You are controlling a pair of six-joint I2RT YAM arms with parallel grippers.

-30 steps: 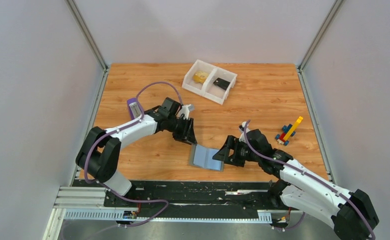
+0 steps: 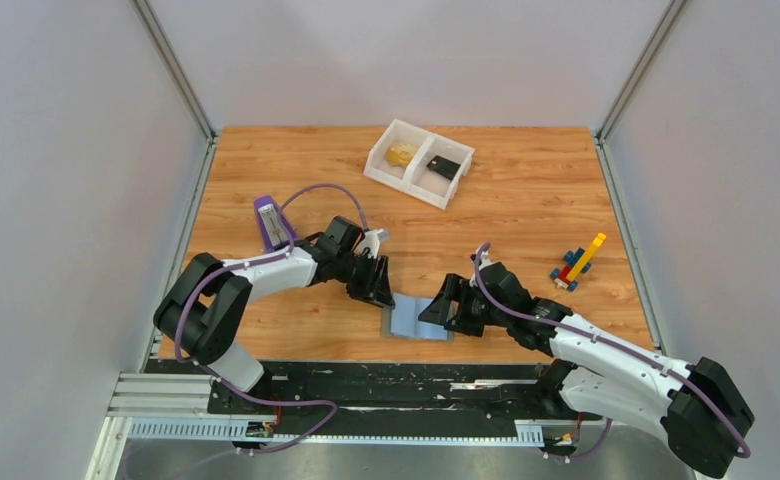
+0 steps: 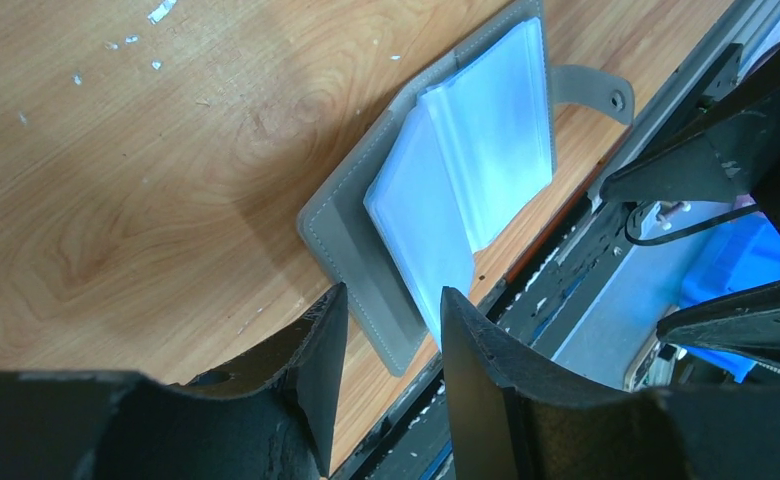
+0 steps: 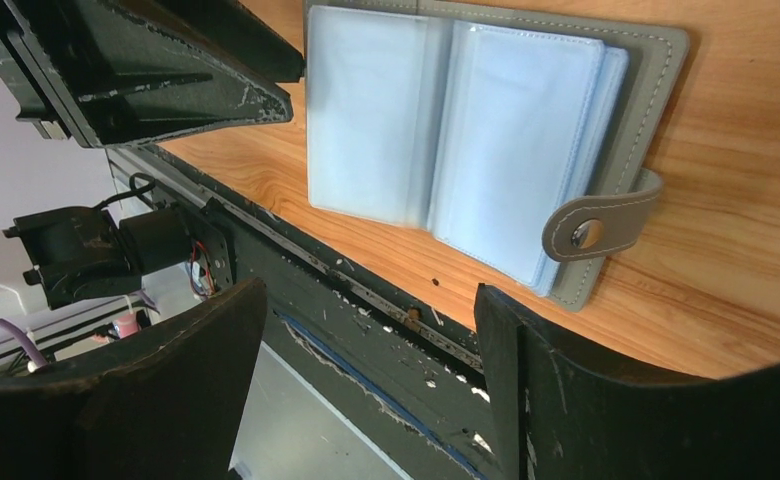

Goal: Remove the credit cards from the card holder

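The card holder (image 2: 403,315) lies unfolded near the table's front edge, its grey cover (image 3: 351,250) under pale blue clear sleeves (image 4: 511,140). No separate credit card can be made out. At the holder's left end is my left gripper (image 2: 380,303); its fingers (image 3: 321,350) stand apart in the left wrist view, with one tip close to a sleeve's corner. My right gripper (image 2: 430,319) is over the holder's right part. In the right wrist view its fingers (image 4: 511,350) are wide apart with nothing between them.
At the back stands a white two-part tray (image 2: 415,163) with a yellow item (image 2: 401,153) and a black item (image 2: 443,167). A purple-and-grey object (image 2: 271,222) is behind the left arm. Toy blocks (image 2: 572,270) sit at right. The table's middle is clear.
My left gripper has come down toward the table's front and the holder. The right gripper has shifted slightly left. The holder has slid a little to the right.
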